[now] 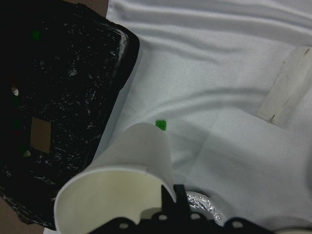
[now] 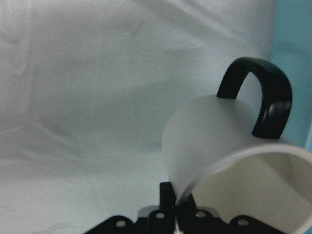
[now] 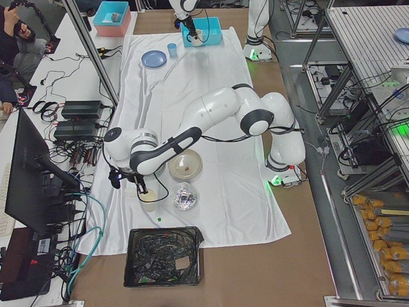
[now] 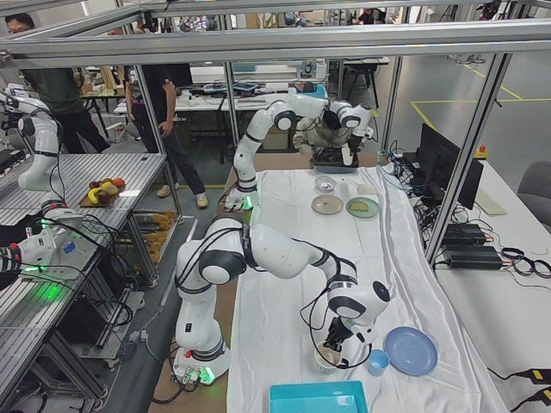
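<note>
My left gripper (image 3: 142, 187) is shut on a white paper cup (image 1: 112, 195), held tilted with its mouth toward the camera, above the cloth beside the black lined bin (image 1: 63, 73). A small green square (image 1: 161, 125) lies on the cloth under it. A foil dish (image 3: 185, 197) and a beige plate (image 3: 185, 164) are nearby. My right gripper is shut on the rim of a white mug (image 2: 204, 131) with a black handle, beside the blue bin (image 4: 318, 396).
A blue plate (image 4: 410, 351) and blue cup (image 4: 377, 362) stand near the right gripper. The cloth's middle (image 3: 192, 83) is mostly clear. A monitor and cables line one side.
</note>
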